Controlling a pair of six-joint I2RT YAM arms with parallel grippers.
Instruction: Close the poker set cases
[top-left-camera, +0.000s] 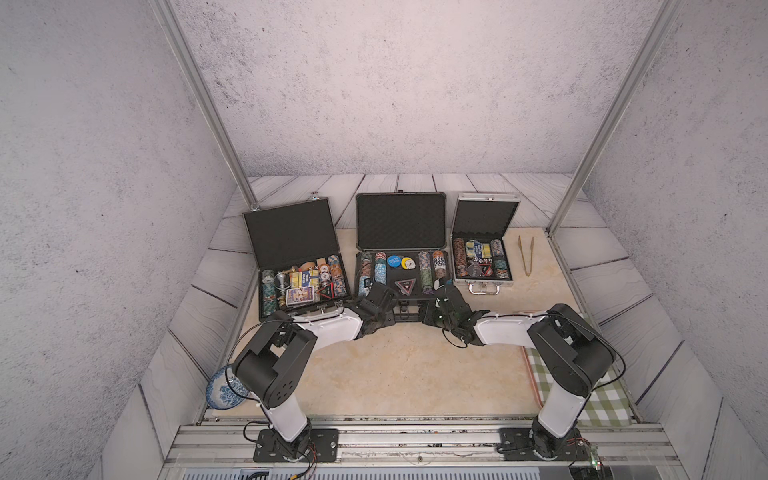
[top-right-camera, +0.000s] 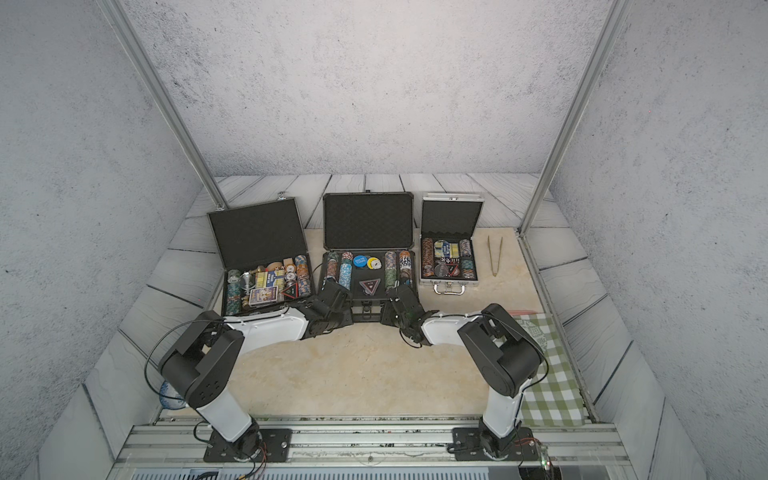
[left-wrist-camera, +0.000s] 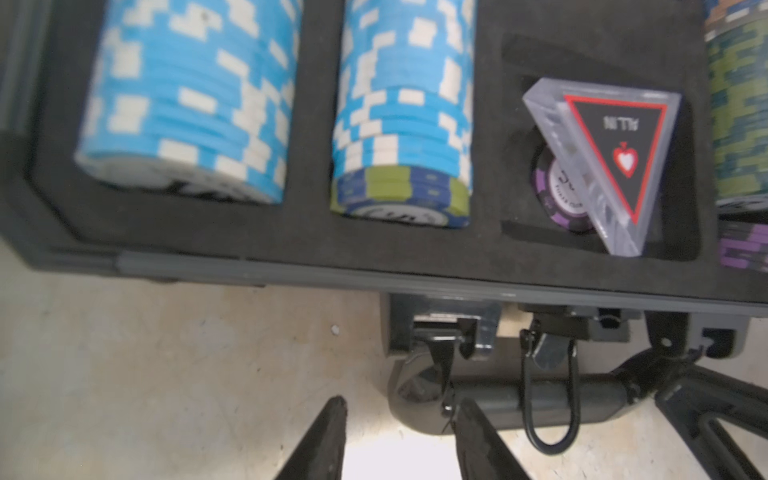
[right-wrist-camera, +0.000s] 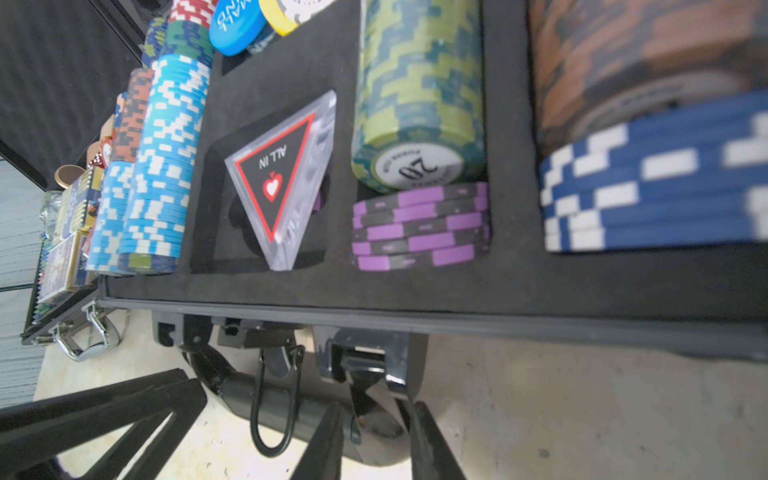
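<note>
The black middle case (top-left-camera: 401, 221) stands with its lid up at the back, its tray full of chips. On its front hang a carry handle (left-wrist-camera: 512, 404) and two latches. My left gripper is part open in front of the case, its right finger beside the left latch (left-wrist-camera: 442, 364) and nothing clearly between its fingers. At the other side of the handle, my right gripper is drawn in around the hanging flap of the right latch (right-wrist-camera: 358, 400). The left case (top-left-camera: 292, 232) and the small silver case (top-left-camera: 485, 216) also stand open.
Tongs (top-left-camera: 525, 256) lie at the right, and a checked cloth (top-left-camera: 604, 404) covers the front right. A blue patterned plate (top-left-camera: 222, 392) sits front left, partly behind the left arm. The table front (top-left-camera: 416, 372) is clear between the arms.
</note>
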